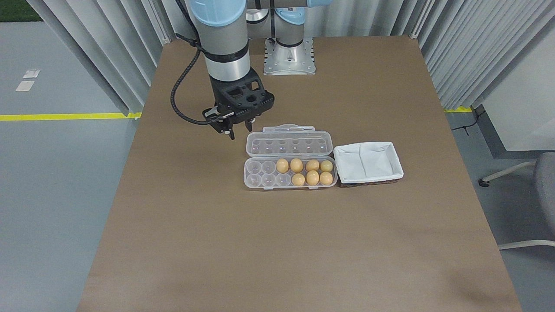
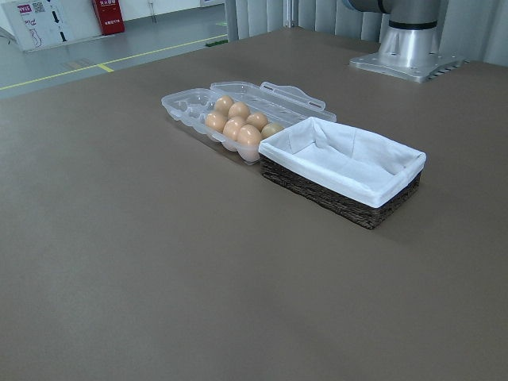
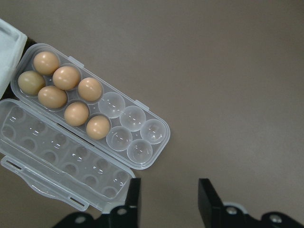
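Observation:
In the front view my gripper (image 1: 240, 132) hangs above the table, left of and behind an open clear plastic egg carton (image 1: 255, 179). In the wrist view the gripper is open, with only bare table between its fingers. The carton (image 3: 156, 154) holds several brown eggs (image 3: 66, 78), grouped at the end next to the basket; its other cups are empty. Beside the carton is a dark woven basket with a white liner (image 1: 367, 162), which looks empty in the left view (image 2: 341, 163).
The brown table (image 1: 291, 244) is clear in front and to both sides of the carton and basket. The robot's metal base plate (image 1: 289, 67) stands at the back. A grey chair (image 1: 543, 192) is off the table's right edge.

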